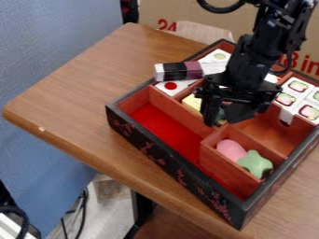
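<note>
My black gripper reaches down into a black box with red compartments, over the middle compartment where a yellow piece is partly hidden. Its fingers are dark and overlapping, so I cannot tell their state or whether anything is between them. A pink piece and a pale green star-shaped piece lie in the front compartment. White tiles with coloured marks fill compartments at the right and back. A dark cylinder with silver ends rests across the back left.
The wooden table is clear to the left of the box. A cardboard box stands behind. Cables lie beyond the table's front left edge.
</note>
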